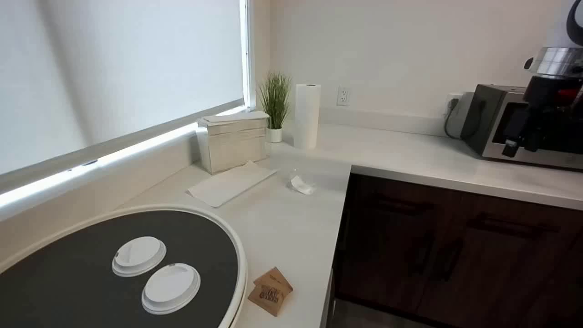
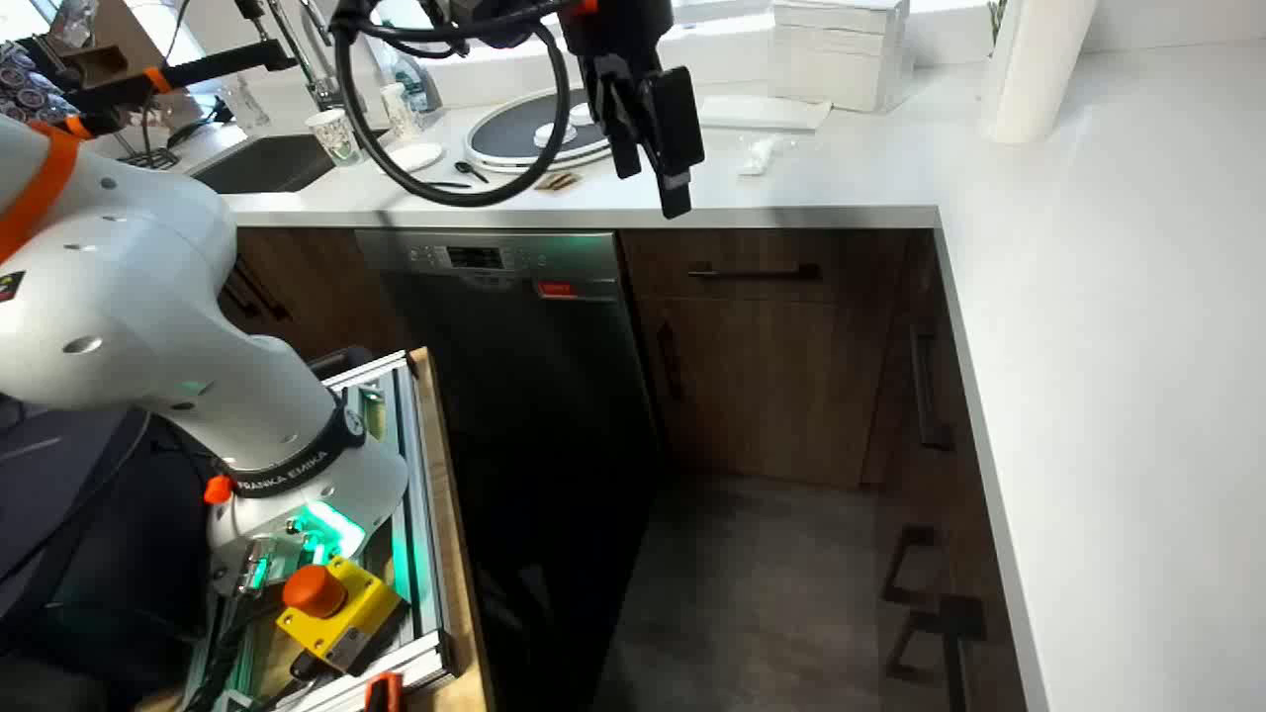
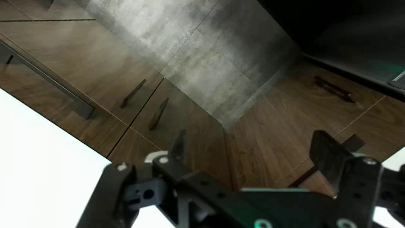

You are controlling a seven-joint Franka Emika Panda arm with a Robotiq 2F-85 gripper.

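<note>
In the wrist view my gripper has its two dark fingers far apart, with only floor and wooden cabinet fronts visible behind the gap. The second exterior view shows that same black gripper hanging in the air, in front of the far counter's edge. Two white cup lids lie on a round dark tray with a pale rim. Beside the tray, brown sugar packets rest on the counter. Farther back are a flat white napkin and a crumpled clear-and-white wrapper.
A napkin stack, potted grass and a paper towel roll stand in the corner. At right is a microwave. Bare counter stretches along the right side. Cups stand near the sink.
</note>
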